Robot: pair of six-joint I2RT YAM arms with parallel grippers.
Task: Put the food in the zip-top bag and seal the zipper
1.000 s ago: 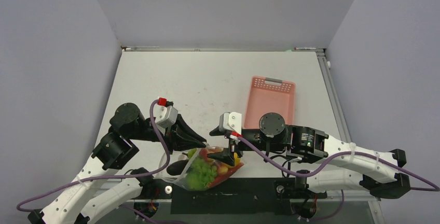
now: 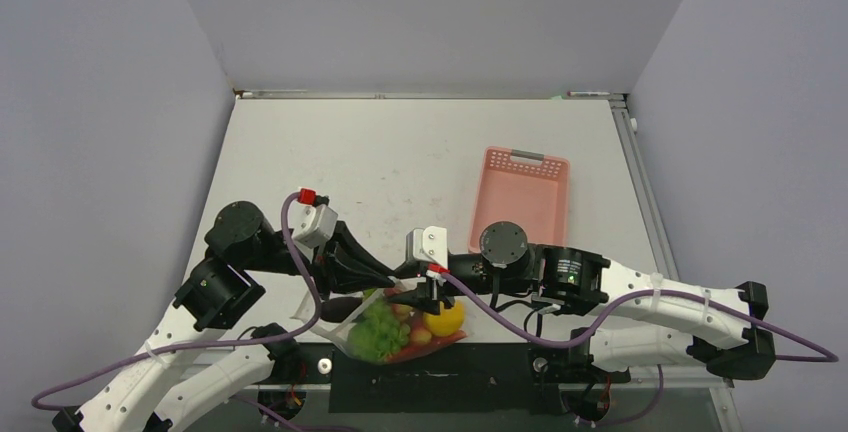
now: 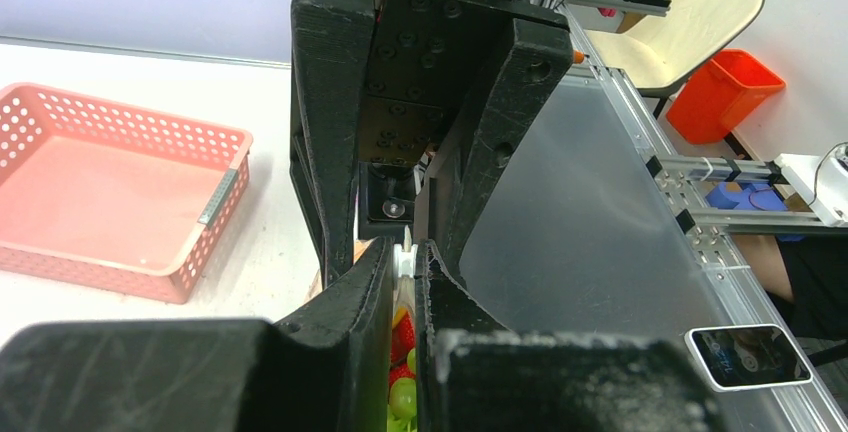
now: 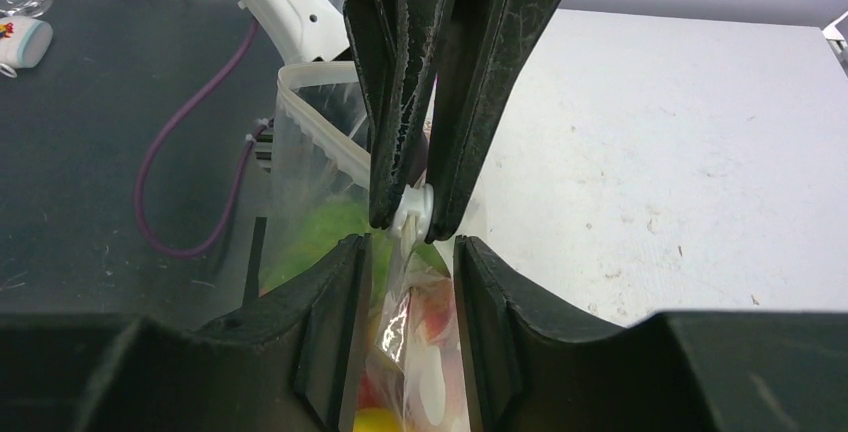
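The clear zip top bag (image 4: pixel 316 167) hangs at the table's front edge, its mouth gaping at the left in the right wrist view. Inside show leafy greens (image 2: pixel 380 332), a yellow fruit (image 2: pixel 444 319), a dark purple item (image 2: pixel 340 309) and red pieces. My left gripper is shut on a small white zipper slider (image 4: pixel 413 207) at the bag's top edge. Close by, my right gripper stands open, its fingers on either side of the bag just below the slider. Arms hide part of the bag from above.
An empty pink basket (image 2: pixel 520 197) stands at the right of the white table. The table's middle and back are clear. A dark strip (image 2: pixel 430 377) runs along the front edge. Both arms crowd close together over the bag.
My right gripper has moved left toward the left gripper, and the gap between its fingers has narrowed. The left gripper has shifted only slightly. The bag has swung a little.
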